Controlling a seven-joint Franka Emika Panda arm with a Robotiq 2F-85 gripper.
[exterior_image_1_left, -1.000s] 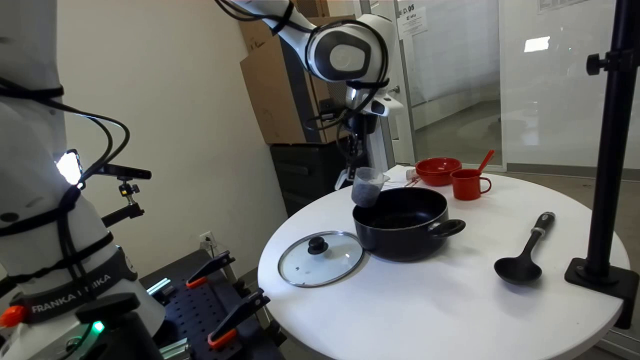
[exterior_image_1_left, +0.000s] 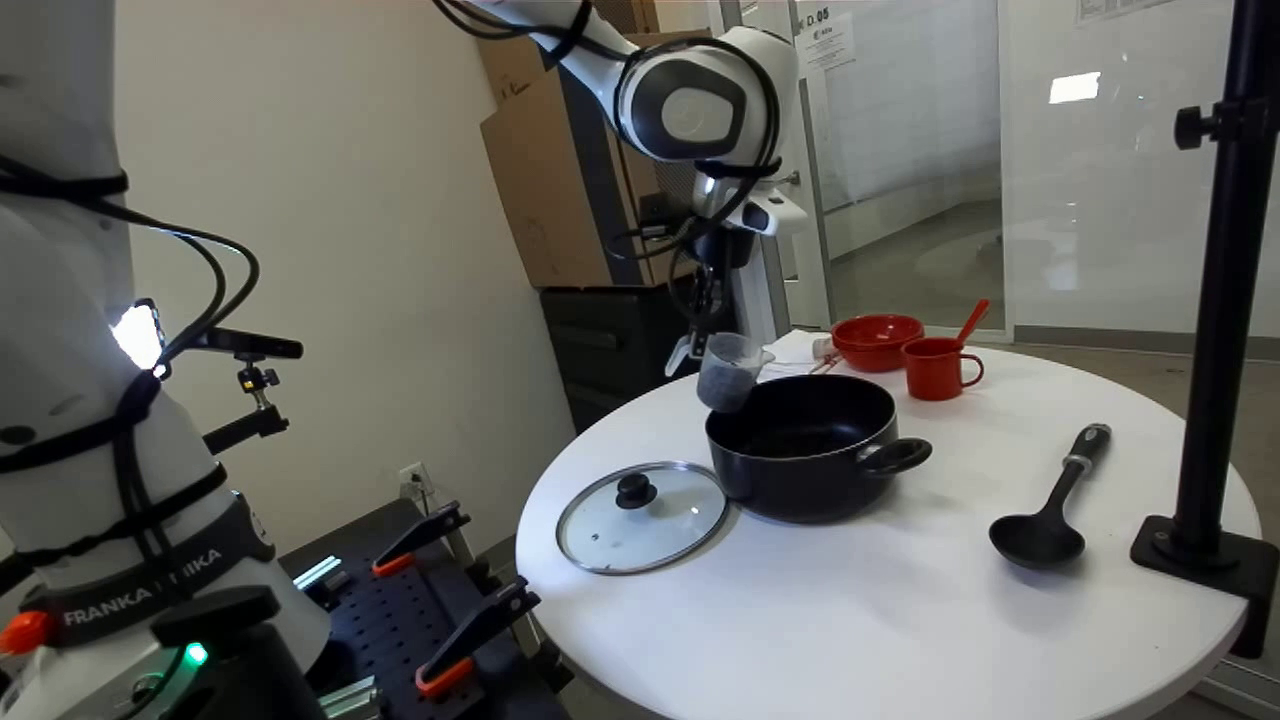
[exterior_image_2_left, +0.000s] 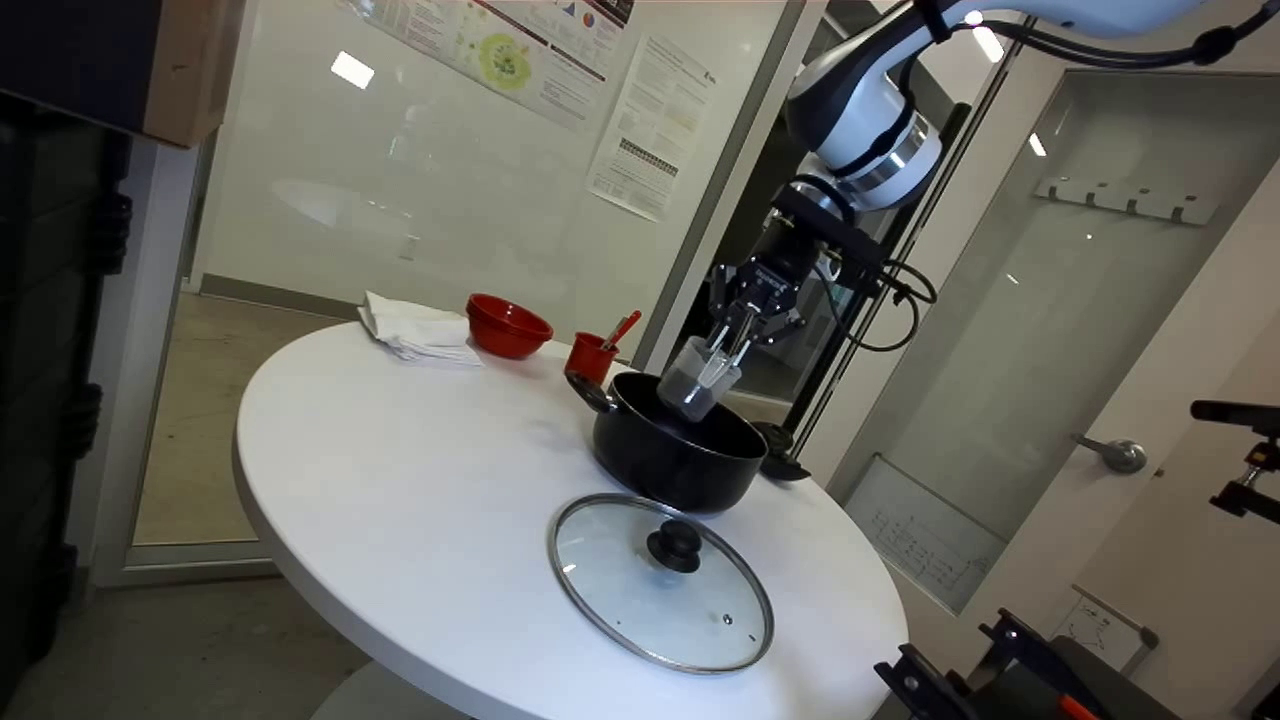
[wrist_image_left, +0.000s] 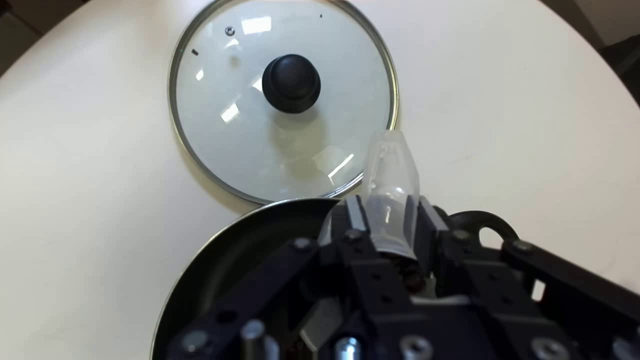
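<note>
A translucent plastic measuring cup (exterior_image_1_left: 728, 374) hangs, slightly tilted, at the rim of the black pot (exterior_image_1_left: 801, 475). Exterior view 2 has the cup (exterior_image_2_left: 697, 379) over the pot's opening, with something greyish in its lower part. My gripper (exterior_image_2_left: 737, 341) is shut on the cup's handle. In the wrist view the cup's clear handle (wrist_image_left: 391, 162) sticks out between the fingers of the gripper, while most of the cup is hidden. The glass lid (exterior_image_1_left: 642, 517) with its black knob lies flat on the table beside the pot.
Behind the pot stand a red bowl (exterior_image_1_left: 877, 342) and a red mug (exterior_image_1_left: 936, 367) holding a red utensil. White cloths (exterior_image_2_left: 416, 329) lie near the bowl. A black ladle (exterior_image_1_left: 1046, 523) rests to the right, near a black post (exterior_image_1_left: 1207, 300). The table's front is clear.
The gripper and cup have shifted slightly left in exterior view 1, and the cup's tilt differs a little. Pot, lid and other tableware have stayed put.
</note>
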